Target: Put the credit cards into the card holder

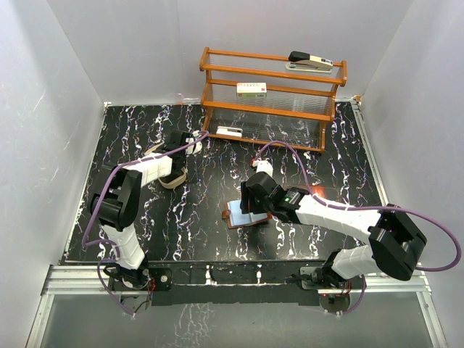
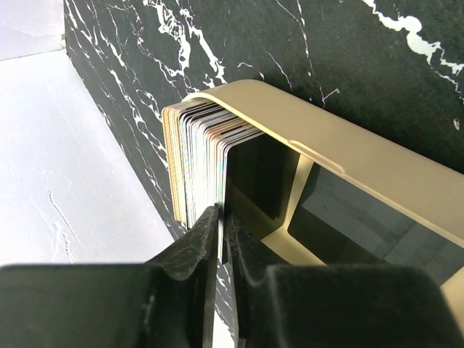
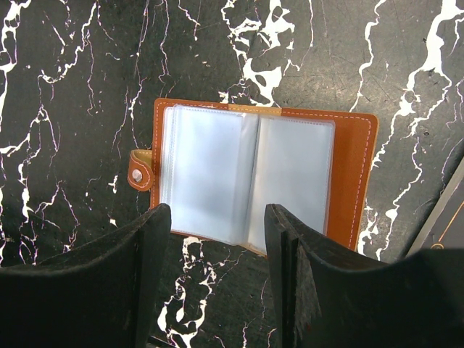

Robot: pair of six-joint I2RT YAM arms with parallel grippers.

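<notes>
Several cards (image 2: 199,148) stand on edge, packed at one end of a beige, rounded box (image 2: 326,156), which shows partly under the arm in the top view. At the front edge of the stack is my left gripper, its fingertips close together with only a narrow gap. A pale card edge appears between them; whether it is gripped cannot be told. The brown card holder (image 3: 351,181) lies spread out with clear sleeves (image 3: 206,170) and a snap tab at its left. Above its near edge, my right gripper is open and empty.
A wooden rack (image 1: 268,101) at the back carries a stapler (image 1: 310,61), a small box (image 1: 251,90) and a white item (image 1: 230,131). Dark marbled table (image 1: 210,181) lies clear between the box and the card holder.
</notes>
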